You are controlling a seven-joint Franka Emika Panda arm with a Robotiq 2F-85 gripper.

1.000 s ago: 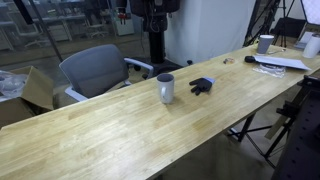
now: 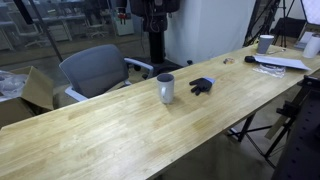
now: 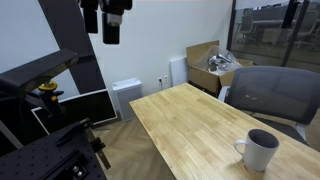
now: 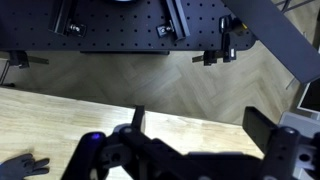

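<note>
On the wooden table (image 2: 110, 125) stands a light grey mug (image 2: 166, 92), upright with its handle to one side. Exterior view 2 has the same mug (image 3: 259, 152) at the lower right. Beside it lies a small dark object (image 2: 203, 87), perhaps a glove; something dark (image 4: 20, 167) at the wrist view's lower left may be the same. My gripper (image 3: 102, 30) hangs high at the upper left of exterior view 2, well away from the mug. Its fingers are spread with nothing visible between them. The mug is outside the wrist view.
A grey chair (image 2: 95, 70) stands behind the table, near a cardboard box (image 2: 38, 88). Another cup (image 2: 265, 44) and papers (image 2: 280, 61) lie at the far right. Much of the near tabletop is bare. The wrist view also takes in the floor (image 4: 180, 85) and a black perforated base (image 4: 130, 25).
</note>
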